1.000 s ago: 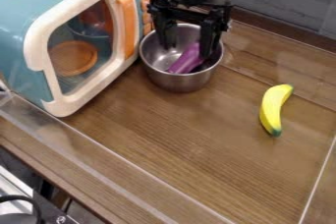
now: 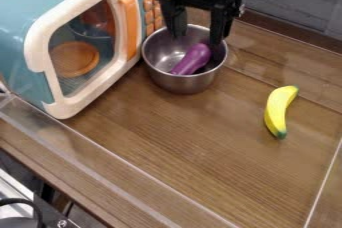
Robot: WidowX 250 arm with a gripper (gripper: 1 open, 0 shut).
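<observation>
A steel bowl (image 2: 171,82) stands on the wooden counter beside the toy microwave, with a purple eggplant (image 2: 190,60) lying inside it. Above the bowl hangs my black gripper (image 2: 198,28), its fingers apart and nothing seen held between them. A yellow banana (image 2: 278,110) lies on the counter to the right of the bowl.
The light-blue toy microwave (image 2: 47,22) with a white door frame fills the upper left. A grey wall stands behind. The middle and front of the counter (image 2: 187,162) are clear, and a transparent strip runs along the front left edge.
My gripper has risen from down inside the bowl to above it. The eggplant stays in the bowl.
</observation>
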